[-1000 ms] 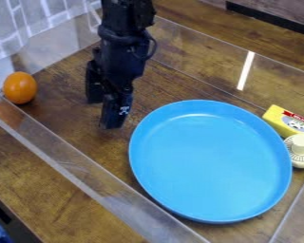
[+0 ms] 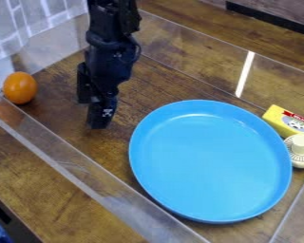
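My black gripper [image 2: 96, 101] hangs low over the wooden table, left of centre, its fingers pointing down and open; I see nothing held between them. An orange round object [image 2: 20, 87] sits at the left edge, left of the gripper. A large blue plate [image 2: 209, 159] fills the lower right, to the right of the gripper.
A yellow box [image 2: 287, 121] and a cream round object with a knob [image 2: 300, 150] lie at the right edge. A clear plastic wall runs along the left. The wooden surface [image 2: 193, 66] behind the plate is largely bare.
My gripper and arm have shifted a little to the left, toward the orange object. The other objects have not moved.
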